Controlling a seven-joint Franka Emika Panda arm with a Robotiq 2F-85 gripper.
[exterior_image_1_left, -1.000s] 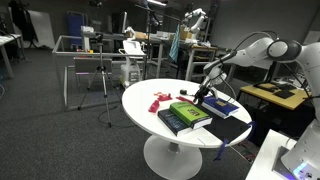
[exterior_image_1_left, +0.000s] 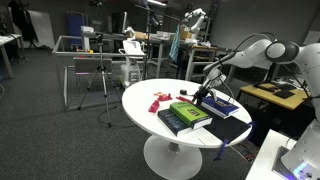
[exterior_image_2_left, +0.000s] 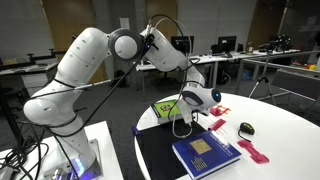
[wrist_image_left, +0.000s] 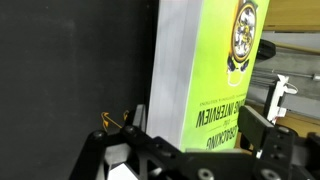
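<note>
My gripper is open, its fingers spread wide at the bottom of the wrist view. Ahead of it there stretches a thick green book (wrist_image_left: 220, 70), cover up, with its pale page edge facing left. Whether either finger touches the book is unclear. In the first exterior view the green book (exterior_image_1_left: 192, 113) lies near the table's front, and my gripper (exterior_image_1_left: 201, 99) is low just behind it. From the other side, the gripper (exterior_image_2_left: 188, 117) appears between the green book (exterior_image_2_left: 166, 107) and a blue book (exterior_image_2_left: 207, 154).
A black mat (wrist_image_left: 75, 70) covers the table beside the green book. A dark book (exterior_image_1_left: 172, 122) lies at its left. Several red items (exterior_image_1_left: 157, 103) and a small black object (exterior_image_2_left: 246, 130) are scattered on the white round table (exterior_image_1_left: 138, 98).
</note>
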